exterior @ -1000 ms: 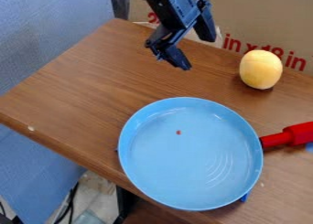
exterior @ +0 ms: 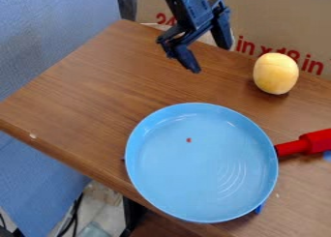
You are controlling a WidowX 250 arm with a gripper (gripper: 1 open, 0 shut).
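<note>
My dark blue gripper (exterior: 204, 49) hangs over the back middle of the table, open, its fingers apart with nothing visible between them. To its right a round pale yellow object (exterior: 276, 74) stands on the wood. In front lies a light blue plate (exterior: 200, 163) with a small red speck on it.
A red cylindrical object (exterior: 311, 143) lies at the plate's right, with bits of blue near it. A cardboard box (exterior: 285, 23) backs the wooden table (exterior: 91, 96). The table's left half is clear, ending at an edge beside blue fabric; cables hang below.
My gripper has shifted a little to the right. The objects on the table have not visibly moved.
</note>
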